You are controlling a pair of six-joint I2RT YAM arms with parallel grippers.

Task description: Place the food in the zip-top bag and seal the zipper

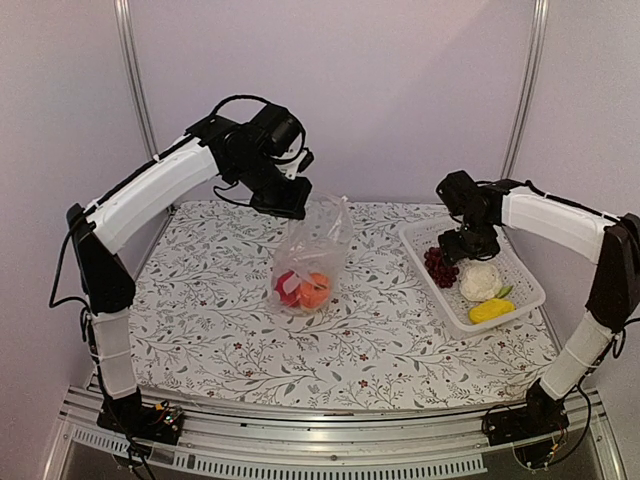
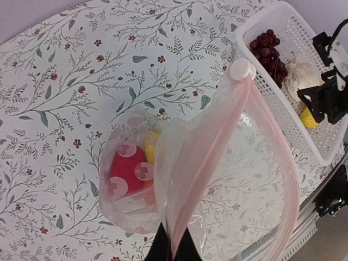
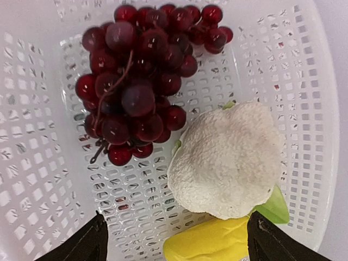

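Note:
The clear zip top bag [image 1: 325,235] hangs with its mouth gaping, my left gripper shut on its rim. Inside its bottom lie a red item [image 1: 287,288] and an orange one [image 1: 315,291]; a bit of yellow also shows through the plastic in the left wrist view. Over the white basket [image 3: 32,179], my right gripper is parted with nothing between its fingers. Dark red grapes [image 3: 136,92], a white cauliflower [image 3: 225,160] and a yellow item [image 3: 209,240] lie in that basket. The cauliflower rests against the yellow item, beyond the right fingertips.
A green piece [image 3: 274,206] pokes out beside the cauliflower. The flower-patterned table [image 1: 215,330] is clear between bag and basket and along the front. Basket walls stand close around the food.

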